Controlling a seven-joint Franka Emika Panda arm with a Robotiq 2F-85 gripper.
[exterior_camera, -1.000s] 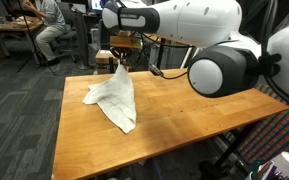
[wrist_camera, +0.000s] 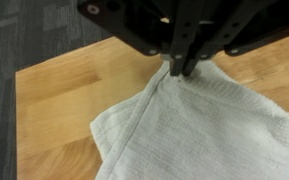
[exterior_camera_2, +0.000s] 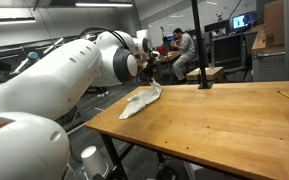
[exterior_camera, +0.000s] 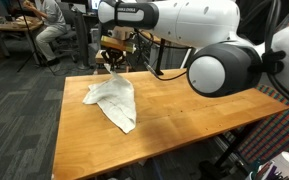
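Observation:
A white cloth (exterior_camera: 116,98) lies spread toward the far left of the wooden table, one part of it raised in a peak under my gripper (exterior_camera: 113,69). In the wrist view the fingers are together, and the cloth (wrist_camera: 209,125) gathers in folds right at the tips of my gripper. My gripper is shut on this pinched bit of cloth; the exact grip between the dark fingers is partly hidden. From the other side, the cloth (exterior_camera_2: 142,100) also rises to a point below the arm's end, its lower part resting on the table.
The wooden table (exterior_camera_2: 214,120) is bare over its middle and near side. A white bin (exterior_camera: 284,165) stands on the floor near the front right. A seated person (exterior_camera_2: 186,50) is in the background, beyond the table.
My gripper has come down and slightly left, and the raised peak of the cloth has sunk with it. The rest of the cloth lies about where it was.

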